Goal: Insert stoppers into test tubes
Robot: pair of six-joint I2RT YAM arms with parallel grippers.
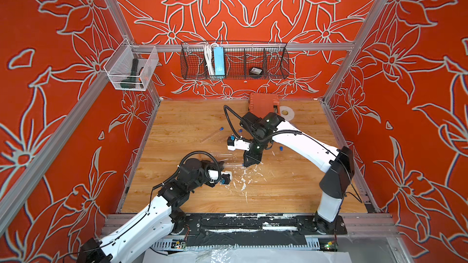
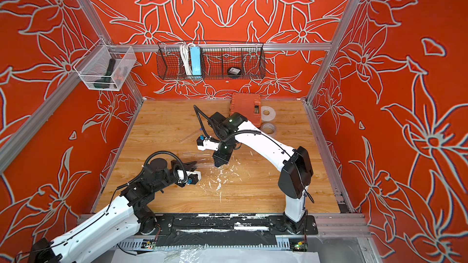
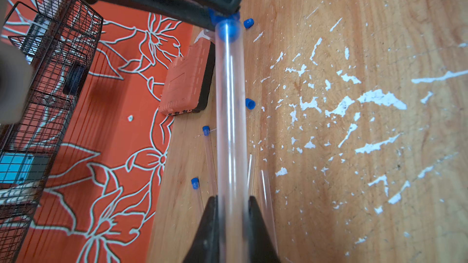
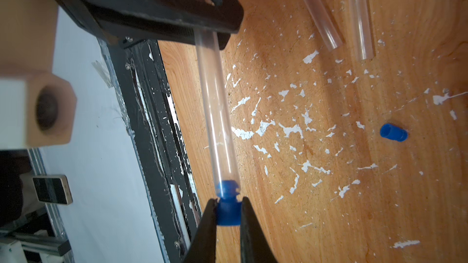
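Observation:
My left gripper is shut on a clear test tube [image 3: 230,117], which stretches away from it toward the right gripper. A blue stopper [image 4: 229,211] is pinched between the fingertips of my right gripper. In the right wrist view its narrow end sits in the mouth of the tube [image 4: 217,112], while the wider part stays outside. How tightly it fits cannot be told. From above, the left gripper [image 1: 221,165] and right gripper [image 1: 247,161] face each other above the table.
Two open tubes [image 4: 360,14] [image 4: 316,9] and two loose blue stoppers [image 4: 394,132] lie on the table. Tubes with blue stoppers [image 3: 205,130] [image 3: 195,183] lie farther back, near a red case [image 3: 187,78]. The table front is clear apart from white scuffs.

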